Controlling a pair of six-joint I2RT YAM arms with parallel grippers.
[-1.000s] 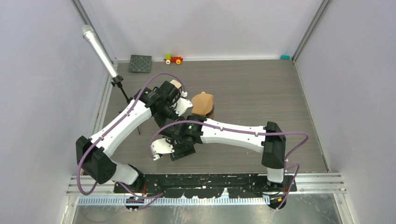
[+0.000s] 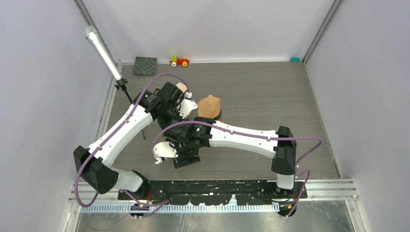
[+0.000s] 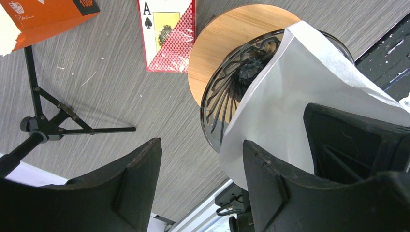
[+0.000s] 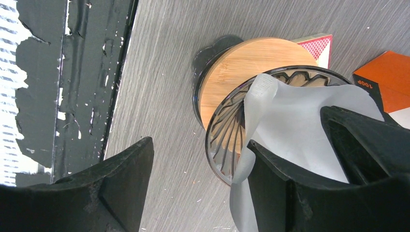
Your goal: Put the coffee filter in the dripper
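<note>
The white coffee filter [image 3: 275, 121] lies over the glass dripper [image 3: 216, 96], whose ribbed inside shows beside it, on a round wooden stand [image 4: 251, 53]. My left gripper is part open over the dripper, the filter against its right finger. My right gripper is open, with the filter's folded edge at its right finger. A black part of the other arm cuts across the filter in each wrist view. In the top view both grippers are hidden under the arms.
An orange filter box [image 3: 53, 19] and a card pack [image 3: 167, 34] lie nearby. A black tripod [image 3: 51, 123] stands at the left. The right half of the table [image 2: 270, 92] is clear.
In the top view both arms have shifted slightly: the left elbow moved toward the lower left, the right arm's wrist a little leftward.
</note>
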